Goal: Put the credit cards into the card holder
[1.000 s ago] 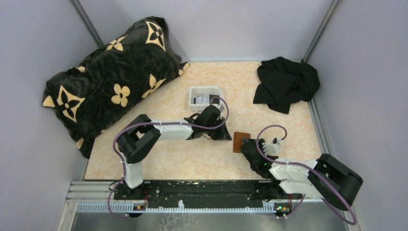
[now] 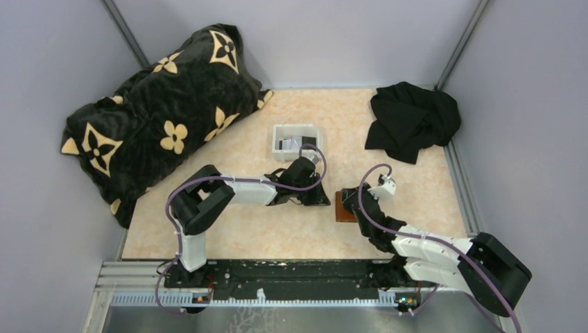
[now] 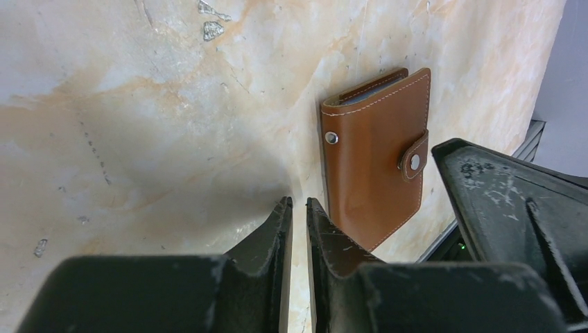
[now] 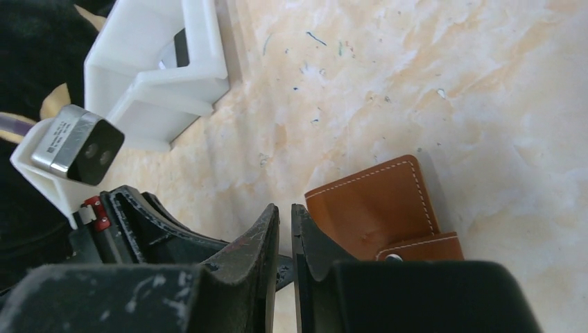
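The brown leather card holder lies flat on the table, its snap strap closed at one side. A greyish edge shows inside its top fold in the left wrist view. Just left of it, my left gripper is slightly open, a narrow bare gap between its fingertips. My right gripper hovers over the holder, also slightly open and empty; it partly covers the holder from above. Cards, light and dark, lie in the white box; their number cannot be made out.
The white box stands behind my left gripper. A dark patterned cushion fills the back left, and black cloth lies at the back right. Bare table shows at the front left and far right.
My right gripper has moved back and slightly left over the holder, with its arm swinging outward. The left gripper has shifted slightly left and forward. The holder looks almost unmoved.
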